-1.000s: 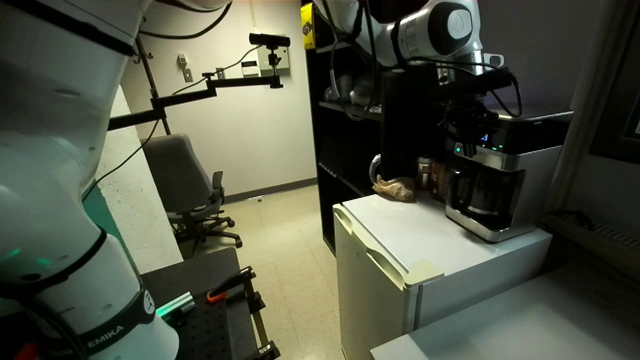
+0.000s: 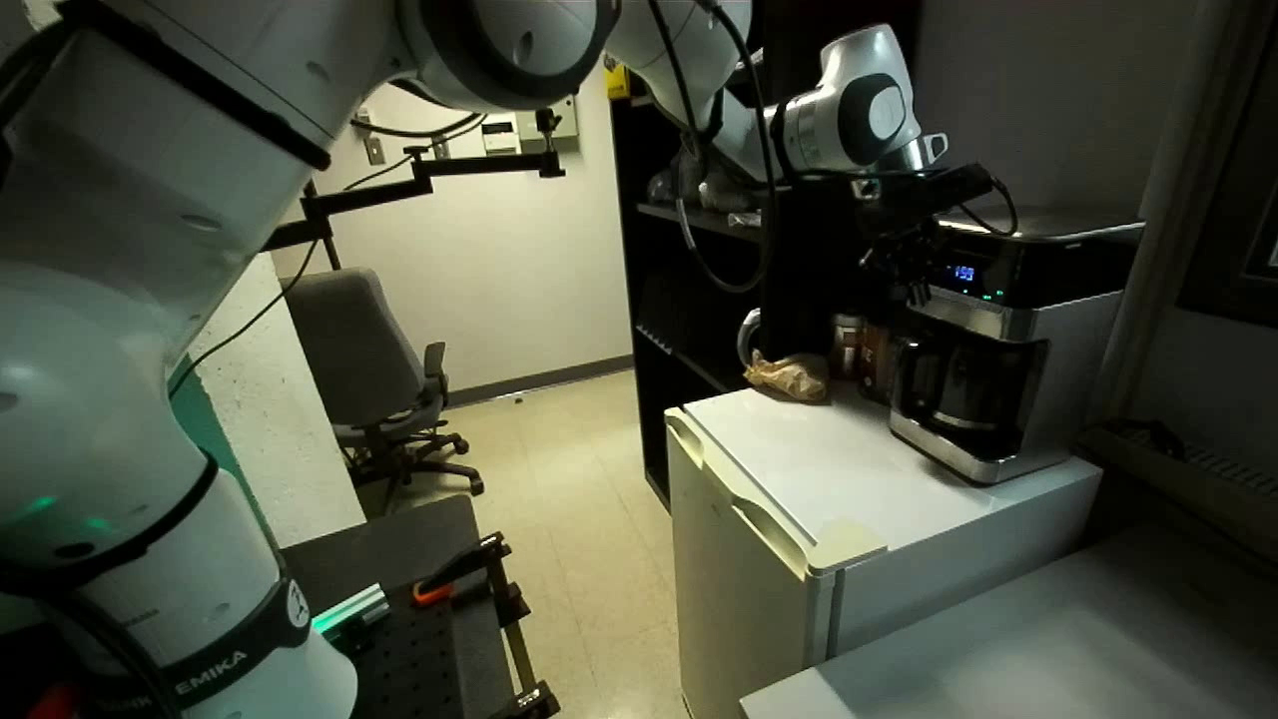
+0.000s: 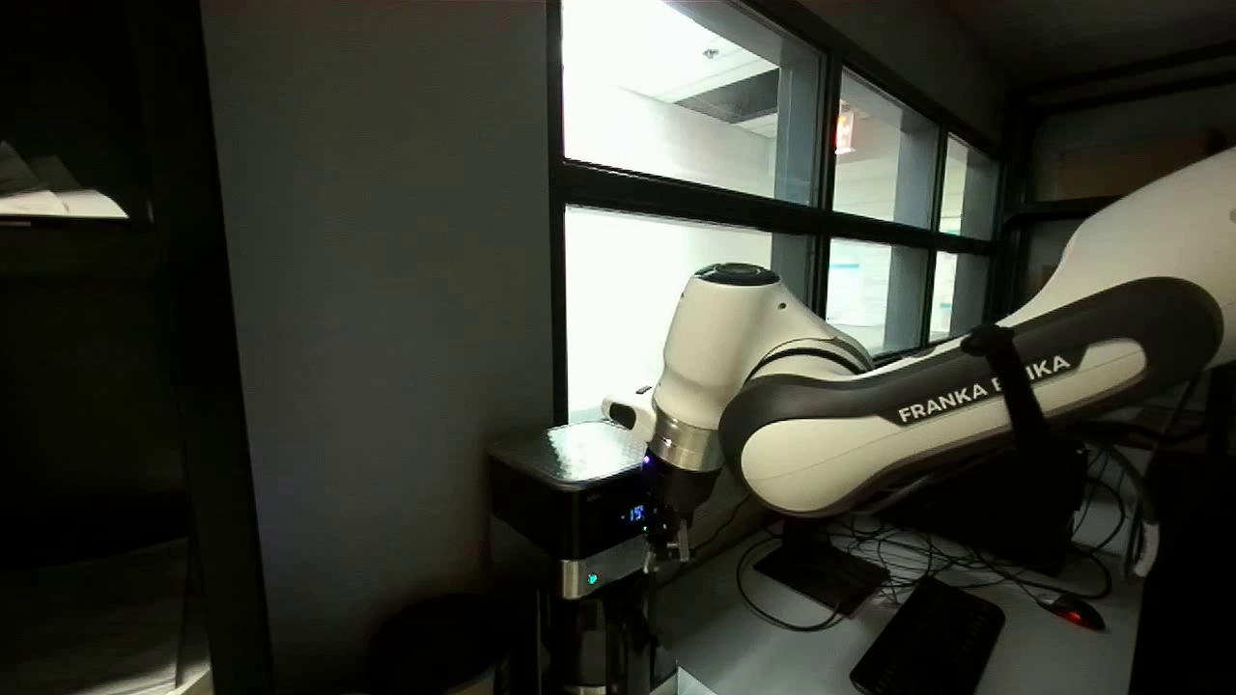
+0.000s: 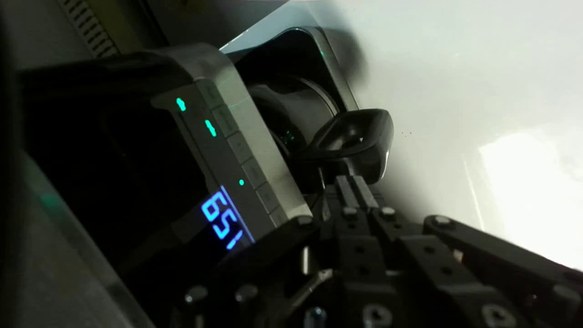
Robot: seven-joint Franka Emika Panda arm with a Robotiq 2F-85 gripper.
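A silver and black coffee maker (image 2: 1048,312) stands on the white mini fridge, its display (image 4: 221,216) lit with blue digits. Green lights glow beside its row of buttons (image 4: 240,146). Inside the machine sits a dark glass carafe (image 2: 967,389); its black handle (image 4: 382,143) sticks out in the wrist view. Close to the machine's front panel hangs my gripper, above the carafe handle in height. The two fingers (image 4: 345,192) are pressed together, with nothing showing between them. Whether a fingertip touches the machine I cannot tell.
The fridge top (image 2: 815,461) has clear room in front of the machine. A crumpled brown bag (image 2: 791,376) and jars (image 2: 848,346) stand at its back. Beyond is a dark shelf (image 2: 671,288). A desk with a keyboard (image 3: 930,637) and cables lies to one side.
My arm has drawn back from the coffee maker's front, toward the left in exterior view 1. More of the display shows there now. The machine and carafe stand in the same place.
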